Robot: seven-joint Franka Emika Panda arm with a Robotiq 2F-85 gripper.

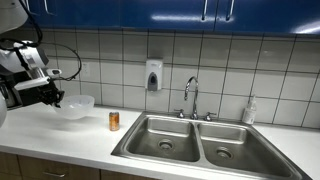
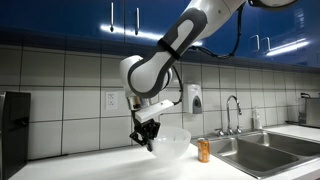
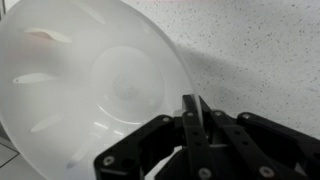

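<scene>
A translucent white bowl point(image 1: 76, 107) is held by its rim above the left part of the counter. My gripper is shut on that rim, the fingers pinching the bowl's wall at its lower right edge in the wrist view. The bowl's inside shows in the wrist view and looks empty apart from light reflections. From the other side, the bowl point(image 2: 172, 143) hangs tilted below my gripper point(image 2: 150, 145).
An orange can point(image 1: 114, 121) stands on the counter point(image 1: 80, 145) to the right of the bowl. Beyond it lies a double steel sink point(image 1: 165, 145) with a tall faucet point(image 1: 195, 95). A soap dispenser point(image 1: 154, 74) is fixed to the tiled wall. Counter left of the bowl is clear.
</scene>
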